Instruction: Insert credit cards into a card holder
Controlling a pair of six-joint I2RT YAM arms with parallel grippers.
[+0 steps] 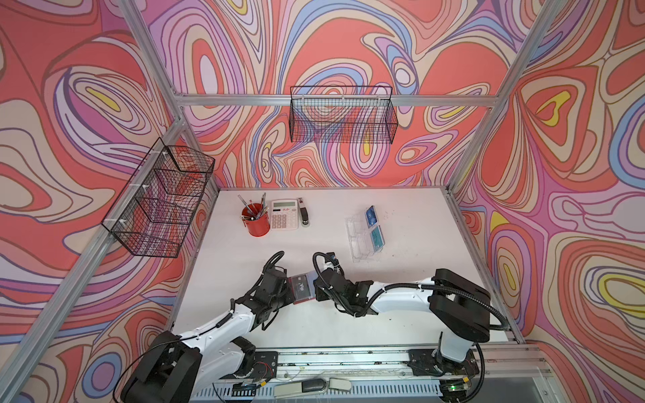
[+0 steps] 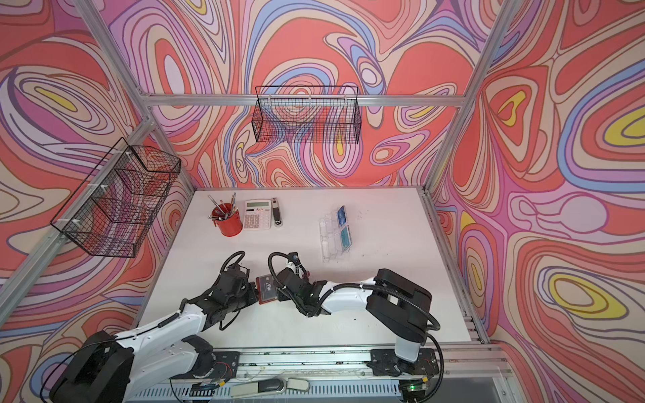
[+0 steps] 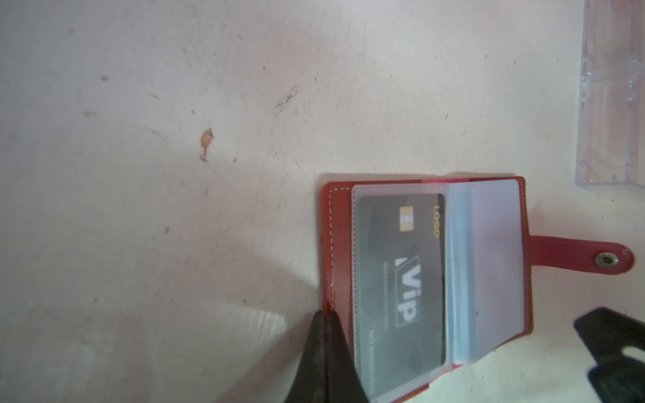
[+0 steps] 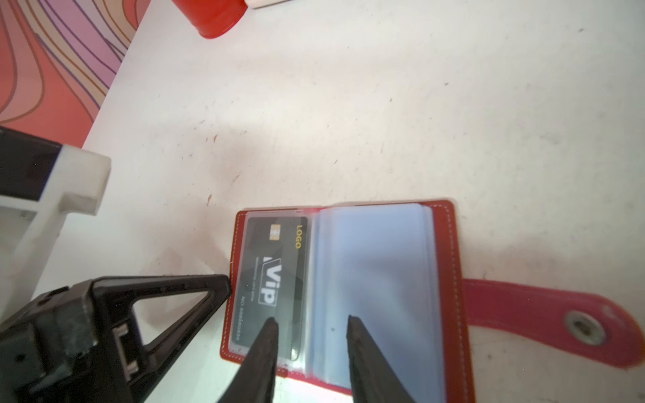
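The red card holder lies open on the table, a dark "Vip" card in its left sleeve and an empty pale sleeve on the right. My left gripper is shut at the holder's left edge, with nothing visible between its fingertips. My right gripper hovers over the holder's front part, fingers parted, nothing between them.
A clear stand with blue cards stands at the back right. A red pen cup, a calculator and a dark stapler sit at the back left. The right part of the table is otherwise clear.
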